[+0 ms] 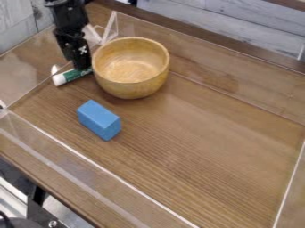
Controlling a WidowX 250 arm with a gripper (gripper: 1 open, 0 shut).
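My gripper [74,59] reaches down from the top left, black, open, its fingertips over a small white-and-green tube [70,77] lying on the wooden table just left of a large tan bowl [134,66]. The gripper partly hides the tube's upper end. A blue block [99,119] lies below the bowl.
The table [215,151] is clear across the right and lower part. A pale object [105,28] stands behind the bowl near the gripper. Dark cables or parts show at the lower left edge.
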